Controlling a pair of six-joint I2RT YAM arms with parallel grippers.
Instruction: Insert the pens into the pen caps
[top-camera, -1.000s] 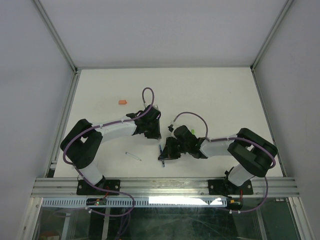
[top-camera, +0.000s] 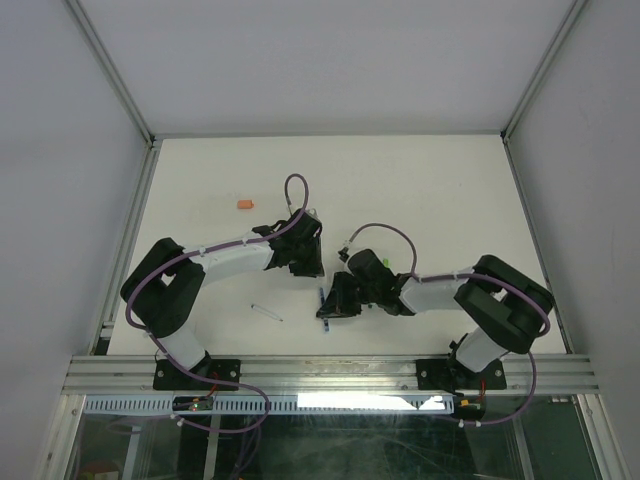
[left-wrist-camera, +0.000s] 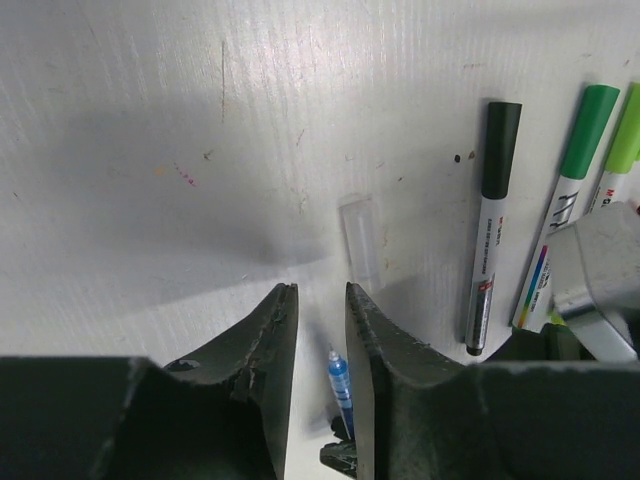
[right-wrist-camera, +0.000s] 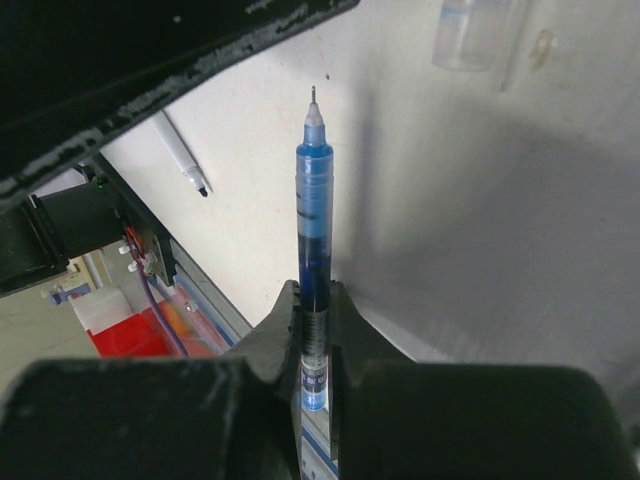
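A blue pen, tip bare and pointing forward, is gripped in my right gripper, which is shut around its barrel. Ahead of the left fingertips in the left wrist view lies a clear pen cap on the table; the right wrist view catches part of this clear cap at its top. My left gripper is part open, with nothing held between its fingers. Beyond the gap the blue pen's tip shows lower down. From above, the left gripper sits just behind the right gripper.
On the right of the left wrist view are a black marker, a dark green marker and a light green marker. A white pen lies front left, an orange block back left. The table's back right is clear.
The right gripper and its pen have shifted very slightly, now a touch further back than where they were about a second ago. The left arm looks almost still.
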